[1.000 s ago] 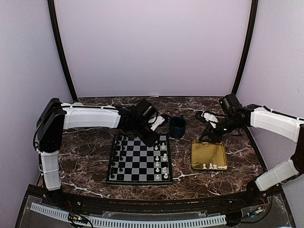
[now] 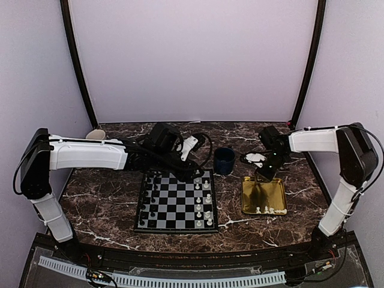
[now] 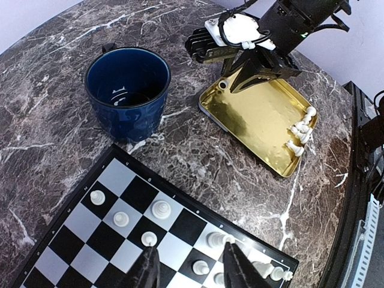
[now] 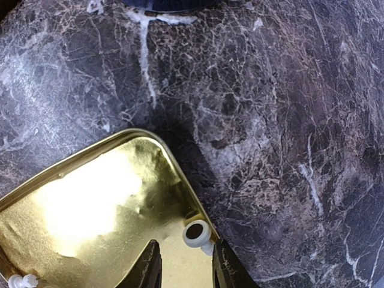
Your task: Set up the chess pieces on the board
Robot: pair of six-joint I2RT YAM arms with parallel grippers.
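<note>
The chessboard [image 2: 174,230] has black pieces [image 2: 143,215] along its left side and white pieces [image 2: 198,207] along its right. Over its far right part hovers my left gripper, open and empty. A gold tray [image 2: 264,195] lies right of the board. In its corner a white piece [image 4: 197,234] lies tipped, its round base toward the camera. My right gripper is above it, fingers parted on either side of the piece in view; contact does not show. More white pieces [image 3: 302,130] lie along the tray's near edge.
A dark blue mug [image 2: 224,161] stands behind, between board and tray. A pale round object [image 2: 96,134] is partly hidden behind the left arm. Bare marble separates the board from the tray.
The left arm has drawn back a little to the left. My right gripper has shifted left, over the tray's far left corner. The pieces on the board look unmoved.
</note>
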